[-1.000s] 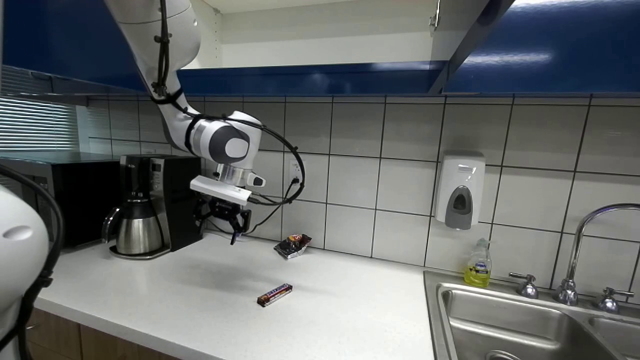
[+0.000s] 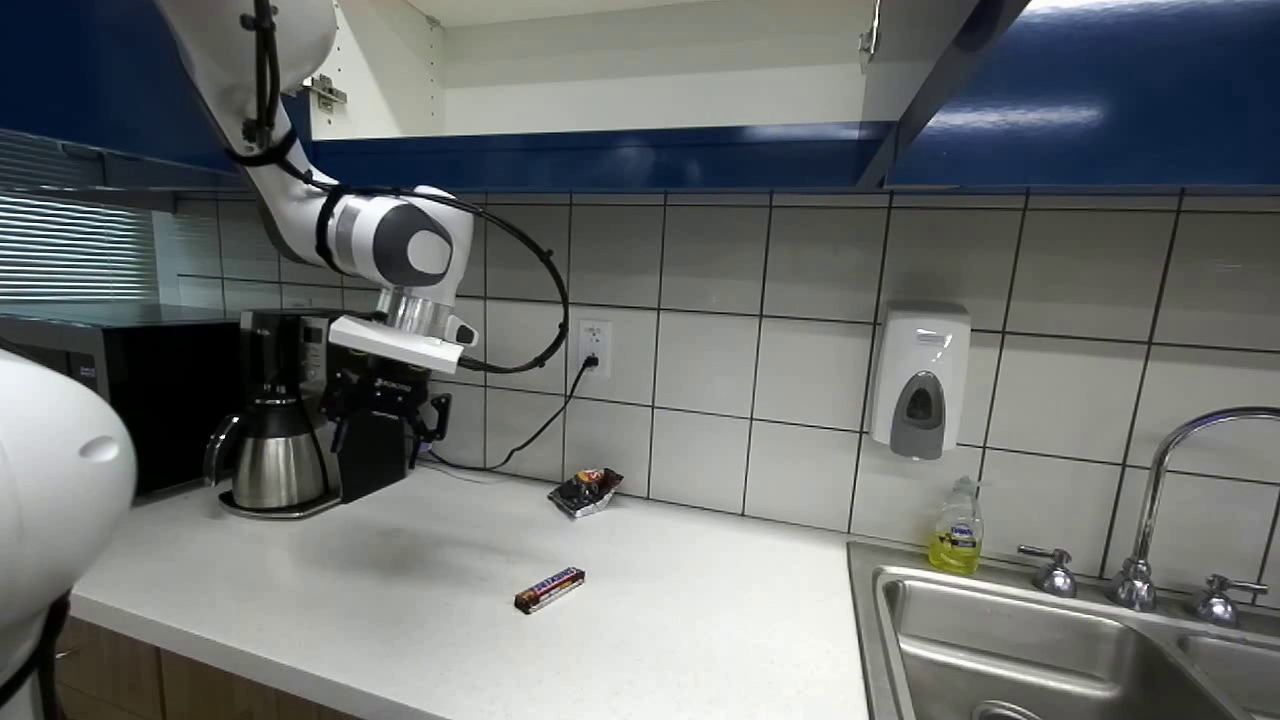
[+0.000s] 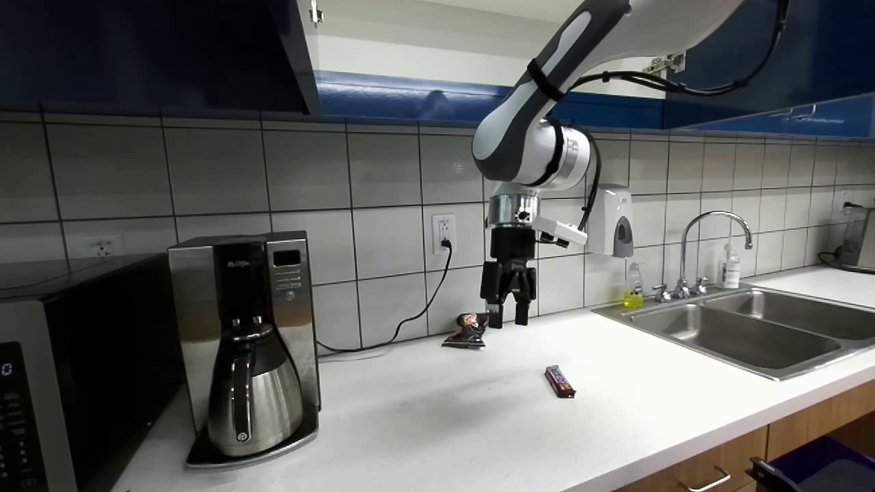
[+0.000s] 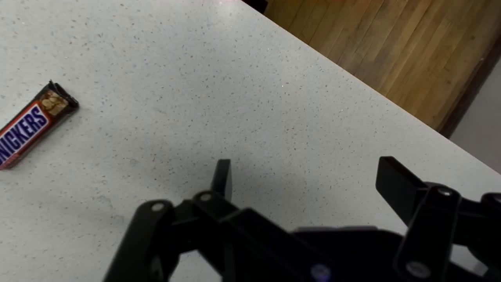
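My gripper (image 3: 508,318) hangs above the counter, pointing down; in the wrist view its two black fingers (image 4: 222,181) are spread apart with bare counter between them. A Snickers bar (image 2: 551,590) lies flat on the white counter, well away from the gripper. The wrist view catches part of this Snickers bar (image 4: 28,124) at its left edge, the rest cut off. Near the tiled wall sits a crumpled dark snack bag (image 2: 585,492); the same snack bag (image 3: 467,331) appears behind and left of the fingers in exterior view 2.
A coffee maker with a steel carafe (image 3: 254,393) and a microwave (image 3: 106,352) occupy the left side. To the right are a sink (image 2: 1032,636), yellow dish soap (image 2: 956,534) and a wall dispenser (image 2: 921,378). An open cupboard (image 2: 648,66) is overhead. The middle counter is mostly clear.
In exterior view 1 my arm and gripper have moved left and slightly up, now in front of the coffee maker's side. The Snickers bar and snack bag stay where they were.
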